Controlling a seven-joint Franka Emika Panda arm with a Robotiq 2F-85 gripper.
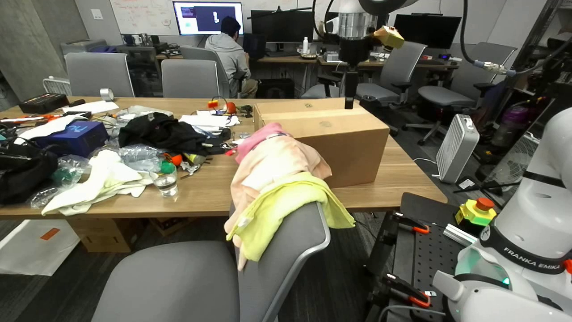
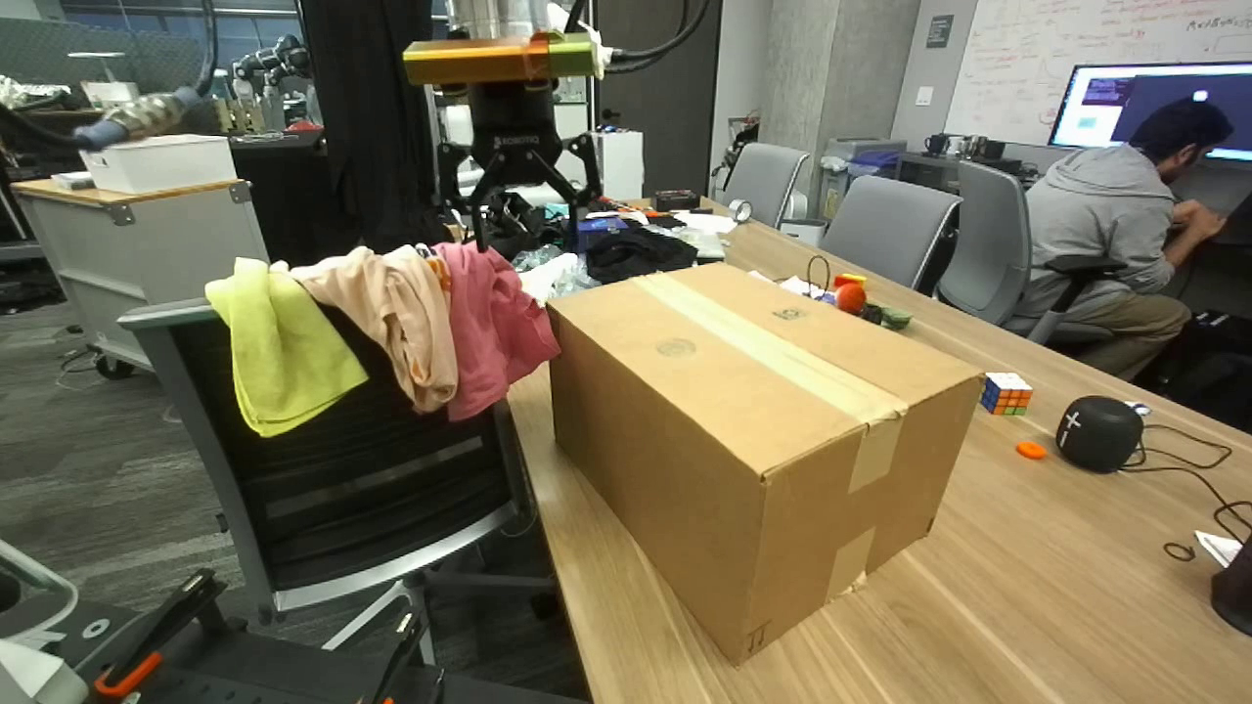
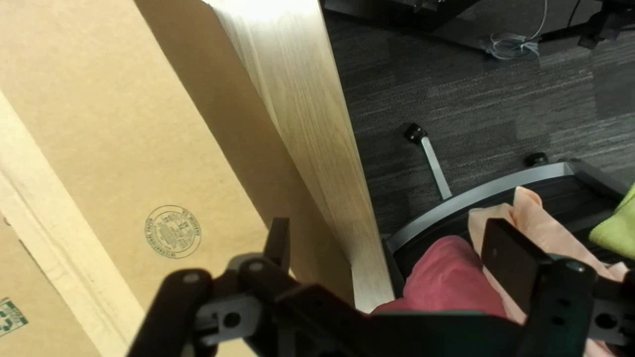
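Note:
Over the back of a grey chair (image 1: 177, 279) hang three cloths: a yellow one (image 2: 286, 352), a peach one (image 2: 393, 323) and a pink one (image 2: 490, 334). My open gripper (image 2: 524, 241) points down above them, its fingers spread and nothing between them. In the wrist view, the pink cloth (image 3: 455, 276) shows between and below the fingers, with the peach cloth (image 3: 536, 229) partly behind the right finger (image 3: 512, 262). A large taped cardboard box (image 2: 669, 469) stands on the table close beside the cloths; the left finger (image 3: 278, 244) appears over its edge.
The wooden table (image 1: 214, 185) is cluttered at its left with a black cloth (image 1: 161, 131), a white cloth (image 1: 102, 182), a blue box (image 1: 75, 137) and a glass of water (image 1: 167, 185). A Rubik's cube (image 2: 1006, 393) and a black speaker (image 2: 1099, 433) lie beyond the box.

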